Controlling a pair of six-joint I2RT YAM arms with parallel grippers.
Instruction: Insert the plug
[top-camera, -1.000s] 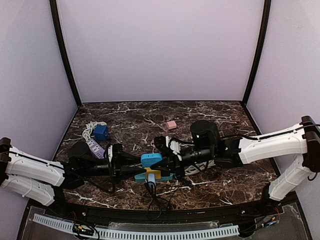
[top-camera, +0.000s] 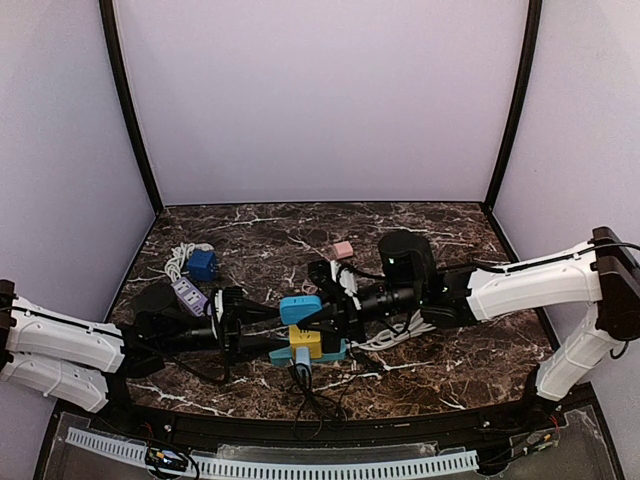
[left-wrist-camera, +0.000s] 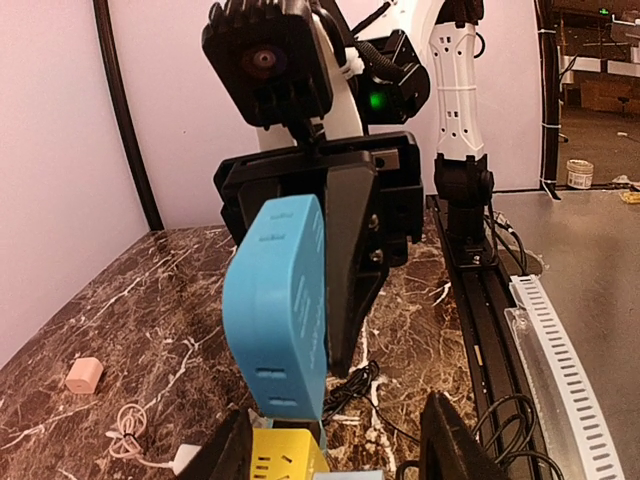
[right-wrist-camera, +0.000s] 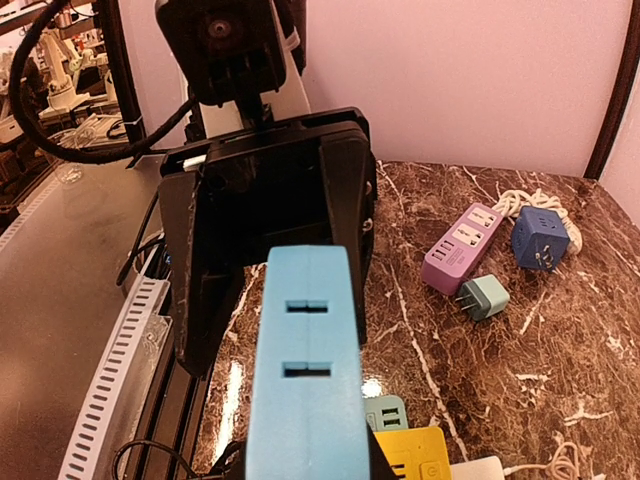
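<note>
My right gripper (top-camera: 325, 315) is shut on a light blue block with slotted sockets (right-wrist-camera: 305, 340), held just above a yellow adapter (top-camera: 304, 341) in the middle front of the table. The yellow piece sits by a light blue strip (right-wrist-camera: 384, 408) and a pale plug with a dark cable (top-camera: 302, 362). My left gripper stands open just left of these, facing them, with nothing gripped between its fingers. In the left wrist view the held block (left-wrist-camera: 275, 305) hangs over the yellow adapter (left-wrist-camera: 283, 455).
At the left lie a purple power strip (right-wrist-camera: 463, 247), a blue cube adapter (right-wrist-camera: 540, 239) and a mint plug (right-wrist-camera: 484, 298). A pink block (top-camera: 342, 249) lies at the back. White cables lie to the right. The back of the table is mostly clear.
Since a second ago my right gripper has moved slightly toward the back with the blue block, uncovering more of the yellow adapter. My left gripper has shifted slightly left.
</note>
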